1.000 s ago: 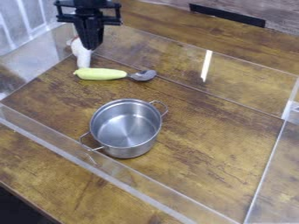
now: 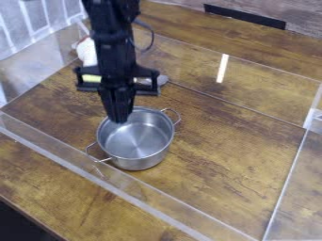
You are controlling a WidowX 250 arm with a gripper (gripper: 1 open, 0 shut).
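Observation:
My dark gripper (image 2: 120, 113) hangs over the left part of the steel pot (image 2: 136, 149), its fingertips just at or above the rim. Nothing shows between its fingers, which look shut, though motion blur softens them. Behind it, the pale yellow object (image 2: 90, 79) and a steel spoon-like piece (image 2: 154, 80) are partly hidden by the arm. A white object (image 2: 86, 51) also peeks out at the upper left.
The wooden table (image 2: 233, 160) is clear to the right of the pot. Transparent walls or strips border the work area at left, front and right. A dark slot lies along the back edge.
The gripper has come down and forward from the upper left, over the pot, now covering much of the pale yellow object. The pot has not moved.

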